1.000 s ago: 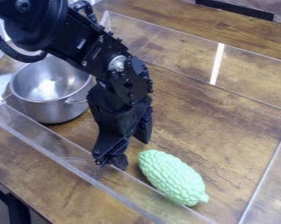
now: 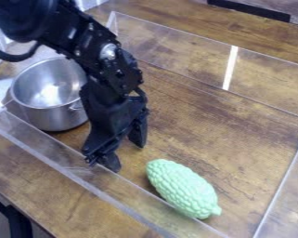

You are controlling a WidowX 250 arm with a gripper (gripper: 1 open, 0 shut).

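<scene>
The black gripper (image 2: 119, 147) hangs low over the wooden table, between a steel pot (image 2: 49, 100) and a pale green bumpy vegetable, like a bitter melon (image 2: 181, 186). The melon lies on its side to the right of the fingers, apart from them. The fingertips point down near the clear plastic strip along the front. Whether anything is between the fingers is hidden by the gripper's body.
Clear plastic walls (image 2: 269, 72) border the work area at the back, front and right. The wooden table (image 2: 226, 130) is bare behind and right of the melon.
The gripper has shifted left and slightly up, away from the melon. The pot and melon stay in place.
</scene>
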